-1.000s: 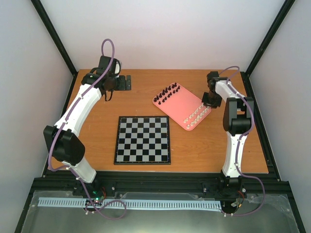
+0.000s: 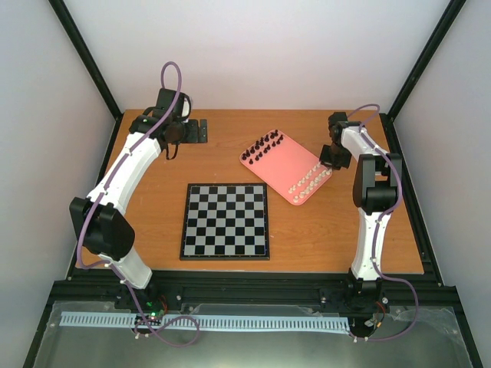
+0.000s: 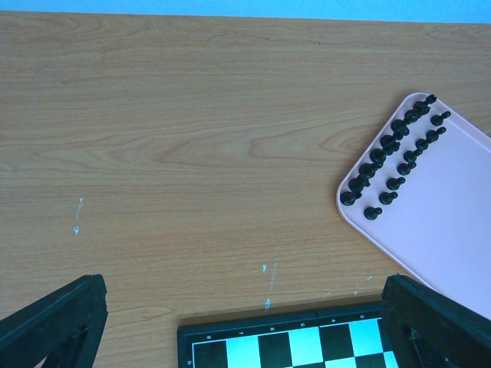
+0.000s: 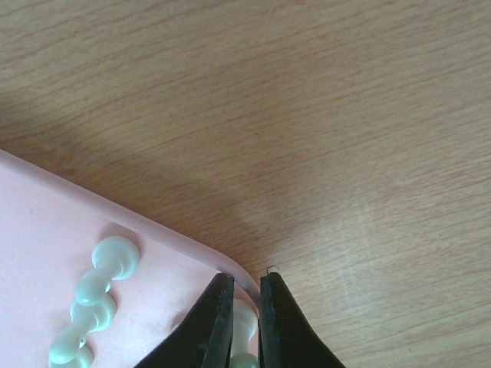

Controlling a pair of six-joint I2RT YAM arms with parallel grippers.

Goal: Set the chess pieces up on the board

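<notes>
The pink tray (image 2: 284, 165) holds black pieces (image 2: 261, 148) at its upper left and white pieces (image 2: 308, 184) at its lower right. My right gripper (image 2: 328, 164) is at the tray's right corner; in the right wrist view its fingertips (image 4: 246, 285) are close together over the rim beside a white piece (image 4: 244, 322), partly hidden by them. Whether they grip it is unclear. The empty chessboard (image 2: 224, 221) lies front centre. My left gripper (image 2: 192, 131) hangs over the back left; in the left wrist view its fingers stand wide open and empty.
Bare wooden table (image 2: 153, 222) surrounds the tray and board, with free room at the left and back centre. Dark frame rails line the table's edges.
</notes>
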